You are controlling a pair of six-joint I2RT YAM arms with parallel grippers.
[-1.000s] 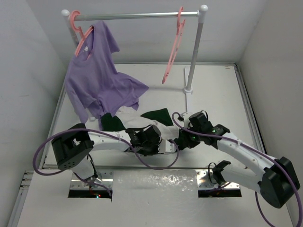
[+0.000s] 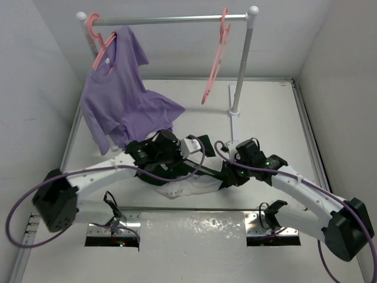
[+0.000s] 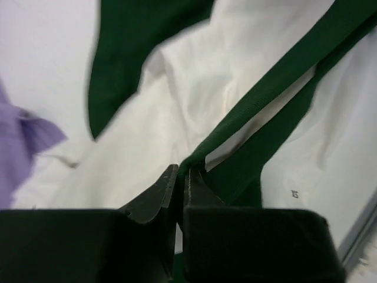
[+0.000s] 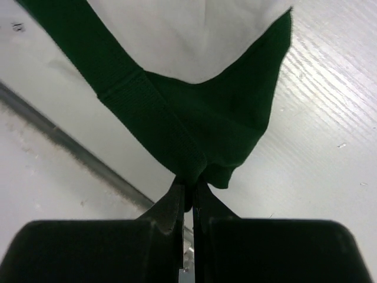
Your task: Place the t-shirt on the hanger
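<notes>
A white t-shirt with dark green trim (image 2: 194,187) lies bunched on the table between my two arms. My left gripper is shut on a fold of its green trim, which runs taut up and to the right in the left wrist view. In the right wrist view my right gripper is shut on a green edge of the same shirt (image 4: 171,118). Empty, the pink hanger (image 2: 217,56) hangs at the right part of the rail. The arms hide much of the shirt in the top view.
A purple t-shirt (image 2: 126,91) hangs on another pink hanger (image 2: 105,47) at the rail's left. The metal rail (image 2: 171,20) stands on posts, the right post (image 2: 242,71) behind my right arm. The table's right rear is clear.
My left arm has swung back toward the rack, lifting and drawing the shirt's green edge with it. More white cloth shows in front. The right arm is almost still.
</notes>
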